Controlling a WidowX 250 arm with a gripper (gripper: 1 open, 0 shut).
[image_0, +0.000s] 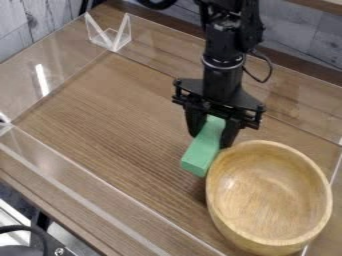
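Note:
My black gripper (214, 122) reaches down from the top of the camera view, shut on a mint-green object (203, 147) that hangs tilted below its fingers. The lower end of the green object is just left of the rim of a round tan wooden bowl (269, 229) at the lower right. Whether it touches the rim, I cannot tell. The bowl is empty.
The wooden table (94, 130) is clear across the left and middle. A clear plastic stand (110, 32) is at the back left. Walls edge the table at the back, and a black cable (27, 230) lies at the front left corner.

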